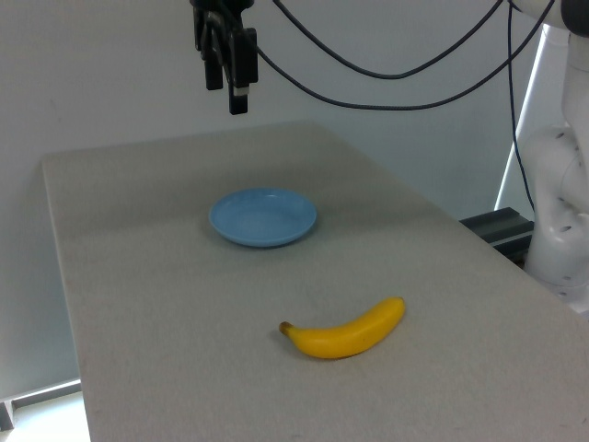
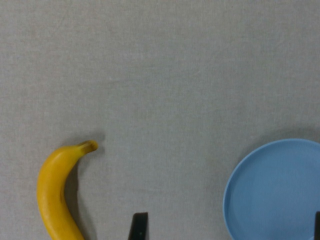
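A yellow banana (image 1: 345, 333) (image 2: 55, 185) lies on the grey table near the front in the top view, and at the lower left of the wrist view. Behind it sits a blue plate (image 1: 263, 217) (image 2: 275, 195), empty. My gripper (image 1: 227, 99) hangs high above the back of the table, apart from both things. In the wrist view its dark fingers stand far apart at the bottom edge, so it is open, with nothing seen between them but table and part of the plate.
The table (image 1: 166, 350) is otherwise clear. A white robot arm (image 1: 561, 221) stands beyond the right edge, with black cables hanging across the back wall.
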